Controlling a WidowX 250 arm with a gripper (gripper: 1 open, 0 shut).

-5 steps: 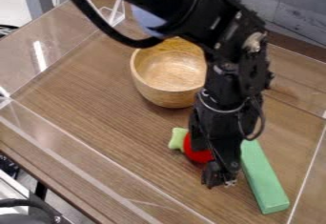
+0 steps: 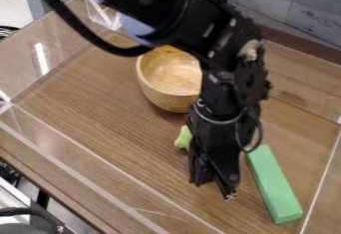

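Note:
My gripper is down near the wooden table at the centre right, its fingers looking shut. A small light green object shows just left of it, mostly hidden behind the gripper. The red object seen there earlier is now hidden. A green rectangular block lies to the right of the gripper.
A wooden bowl stands behind the gripper, partly covered by the arm. The table is clear on the left. A grey plank wall runs along the back.
The gripper has shifted slightly left and closed in over the red object, which has gone out of sight behind it.

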